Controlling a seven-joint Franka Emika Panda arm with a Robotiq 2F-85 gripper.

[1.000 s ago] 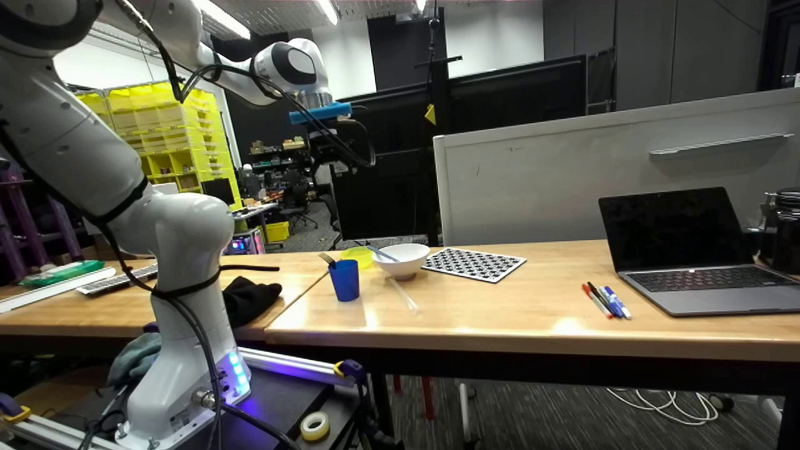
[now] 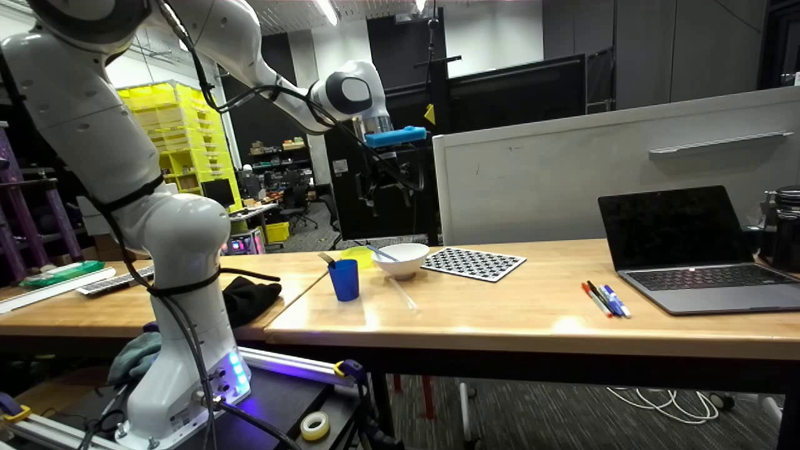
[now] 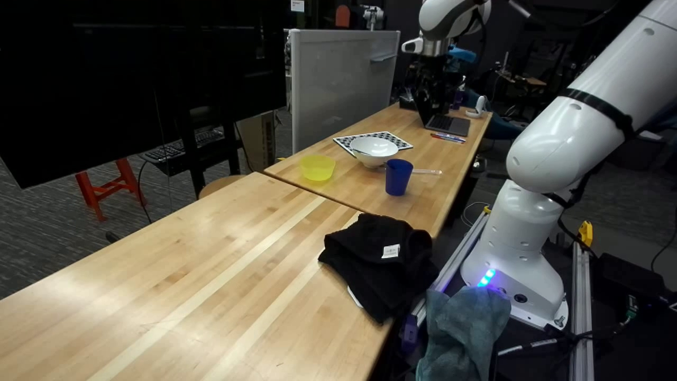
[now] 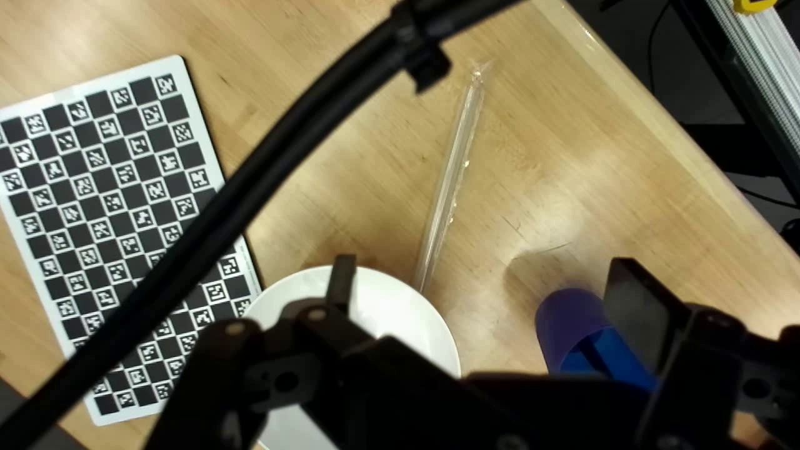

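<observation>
My gripper [image 2: 388, 196] hangs high above the table, open, with nothing between its fingers. From the wrist view, one finger [image 4: 341, 281] overlaps the white bowl [image 4: 405, 319] and the other finger [image 4: 637, 315] overlaps the blue cup [image 4: 574, 322]; both objects stand well below. A blue utensil [image 2: 380, 252] leans in the white bowl, and a fork-like handle [image 2: 327, 259] sticks out of the cup. Behind the cup sits a yellow bowl [image 3: 317, 168]. A clear, thin tube or wrapper [image 4: 454, 176] lies flat beside the white bowl.
A checkered board [image 2: 474, 263] lies right of the bowl. Several pens [image 2: 605, 299] and an open laptop [image 2: 705, 277] occupy the right side. Black cloth [image 3: 384, 260] lies at the table seam. Bare wood stretches between board and pens. A black cable [image 4: 300, 127] crosses the wrist view.
The arm has swung right and somewhat lower, bringing the gripper from left of the cup to above the bowl area. The tabletop objects have not moved.
</observation>
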